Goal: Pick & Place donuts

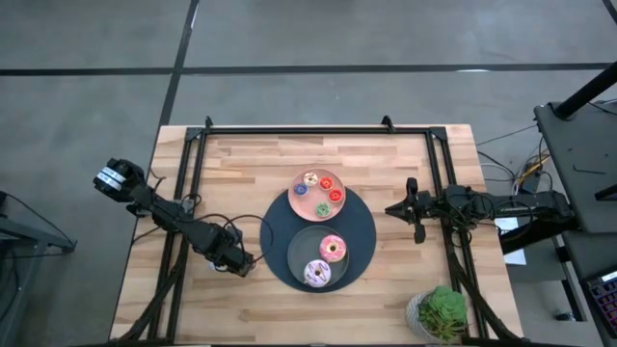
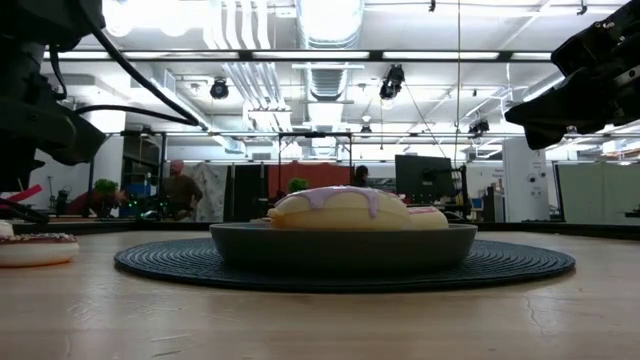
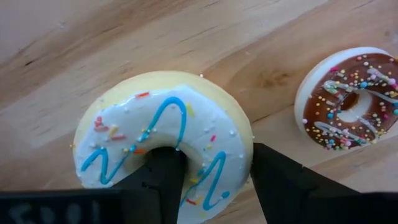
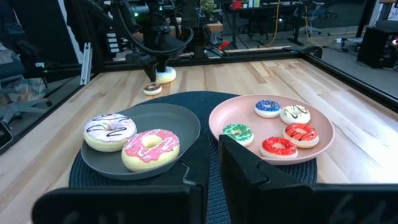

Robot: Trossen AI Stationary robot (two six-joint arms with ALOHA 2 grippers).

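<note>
In the left wrist view a big white donut [image 3: 208,118] with blue zigzag icing lies on the wood. My left gripper is shut on its ring, one finger in the hole and the other against the outer side. A small chocolate donut [image 3: 320,109] with sprinkles rests to its right, apart from it. The grey plate [image 4: 177,115] bears a big lilac-iced donut [image 4: 106,140] and a big pink donut [image 4: 149,158]. On the pink plate [image 4: 236,106] sit several small donuts, including a green one [image 4: 238,133]. My right gripper hangs empty, its fingers nearly together.
Both plates stand on a dark round mat [image 1: 362,226] mid-table. A potted plant [image 1: 443,313] occupies the front right corner. Black frame bars [image 1: 313,130] edge the table. Bare wood is free left and right of the mat.
</note>
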